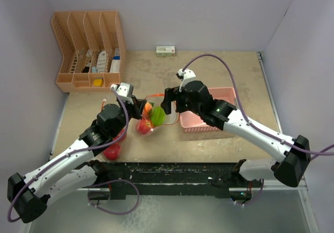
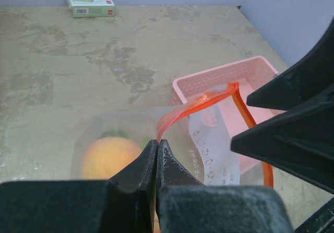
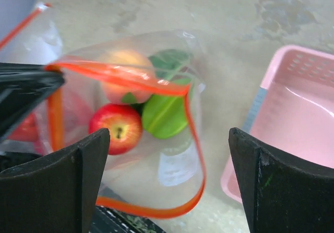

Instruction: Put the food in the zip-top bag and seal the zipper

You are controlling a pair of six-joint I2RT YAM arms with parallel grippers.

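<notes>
A clear zip top bag (image 3: 151, 181) with an orange-edged mouth lies between my arms, its mouth spread open. Inside it are a red apple (image 3: 116, 129), an orange-coloured fruit (image 3: 128, 71) and a green food piece (image 3: 164, 113). My left gripper is shut on the bag's orange edge (image 2: 201, 102). Beside the bag's mouth, my right gripper stands open, nothing between its fingers. The top view shows the green piece (image 1: 158, 116) within the bag, near the right gripper.
A pink basket (image 1: 223, 93) stands right of the bag, partly under the right arm; what shows of it is empty. Red items (image 1: 111, 150) lie beside the left arm. A divided organizer (image 1: 78, 84) and a small box (image 1: 165, 50) are at the back.
</notes>
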